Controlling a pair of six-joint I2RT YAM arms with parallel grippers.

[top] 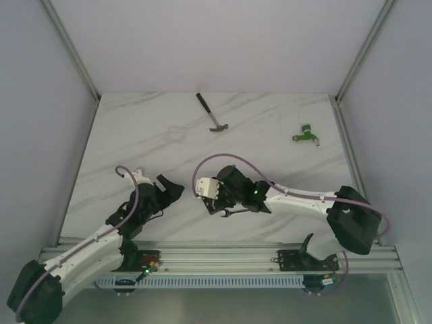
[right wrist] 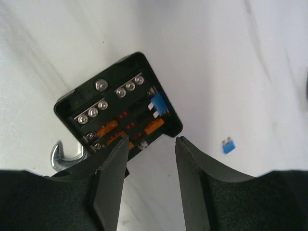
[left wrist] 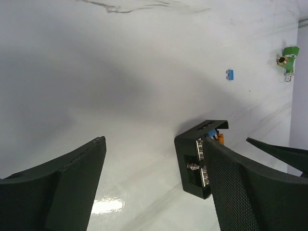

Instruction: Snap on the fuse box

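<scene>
The black fuse box lies on the marble table with a blue fuse and orange fuses in it; in the left wrist view it [left wrist: 187, 154] shows beside my left gripper's fingers. My left gripper [top: 174, 189] is apart from the box, to its left, fingers spread with nothing between them. My right gripper stands open over the box, nothing held; in the top view its arm hides much of the box.
A wrench [right wrist: 62, 156] lies beside the box. A small blue piece [right wrist: 228, 146] lies loose. A hammer [top: 210, 113] and a green valve [top: 306, 135] lie farther back. The table's left side is clear.
</scene>
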